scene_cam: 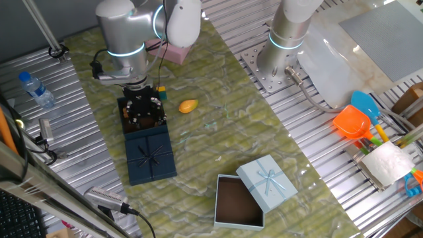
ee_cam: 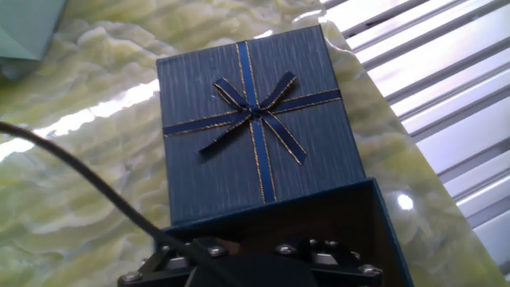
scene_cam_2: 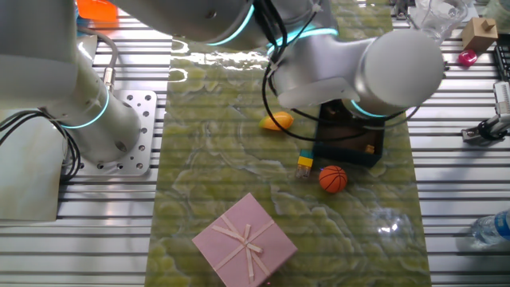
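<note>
A dark blue box (scene_cam: 134, 130) stands uncovered, its lid (scene_cam: 151, 157) with a ribbon bow lying against its near side. My black gripper (scene_cam: 145, 121) points down into the box's opening. In the wrist view the lid (ee_cam: 207, 171) fills the middle, and only the upper linkages of the gripper show at the bottom edge. Its fingertips, and anything between them, are hidden there; whether it is open or shut cannot be told. A small orange-brown piece (scene_cam_2: 370, 149) is inside the box in exterior view 2.
A yellow-orange mango-like fruit (scene_cam: 188, 106), a small basketball (scene_cam_2: 332, 179) and a yellow-green block (scene_cam_2: 304, 163) lie near the box. A pink box (scene_cam_2: 245, 241) stands farther off. A light blue box (scene_cam: 239, 203) is uncovered, its lid (scene_cam: 268, 183) leaning beside it. Mid-mat is clear.
</note>
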